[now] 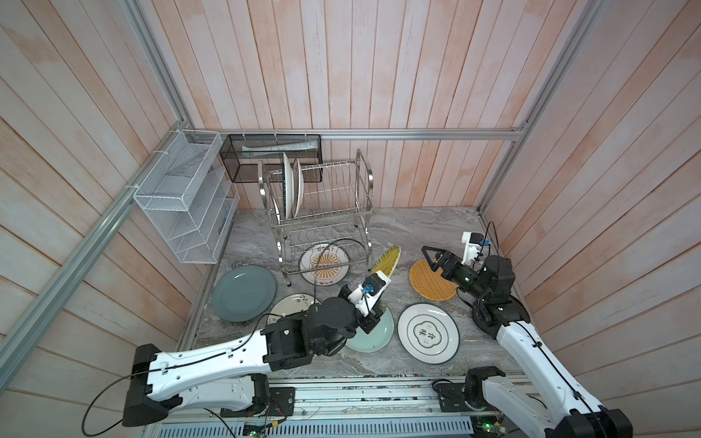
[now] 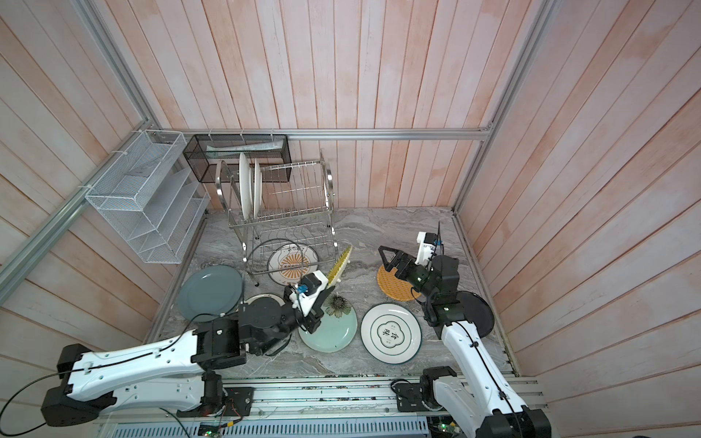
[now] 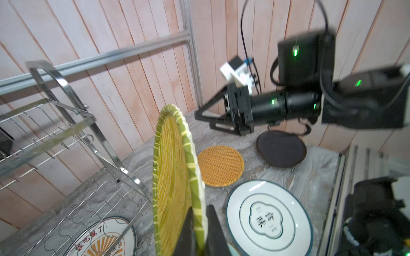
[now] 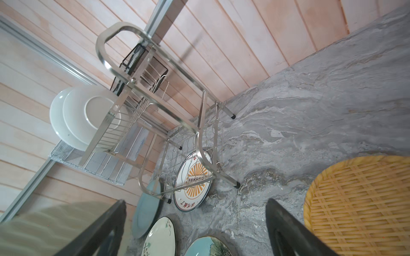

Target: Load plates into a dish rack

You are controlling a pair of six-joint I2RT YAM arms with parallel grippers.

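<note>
My left gripper is shut on the rim of a yellow woven plate (image 3: pixel 173 170), which stands nearly vertical right of the dish rack (image 1: pixel 321 215). Two white plates (image 4: pixel 89 111) stand upright in the rack's upper tier. My right gripper (image 1: pixel 431 259) stands open and empty above the orange woven mat (image 2: pixel 398 288). On the counter lie a white lettered plate (image 1: pixel 428 333), a mint plate (image 2: pixel 328 335), a grey-blue plate (image 1: pixel 243 295), a partly hidden cream plate (image 4: pixel 160 239), a sunburst plate (image 1: pixel 328 266) and a dark round plate (image 3: pixel 279 151).
A white wire shelf (image 1: pixel 182 204) hangs on the left wall and a black mesh basket (image 1: pixel 237 149) on the back rail, behind the rack. The counter (image 4: pixel 299 106) is clear at the back right.
</note>
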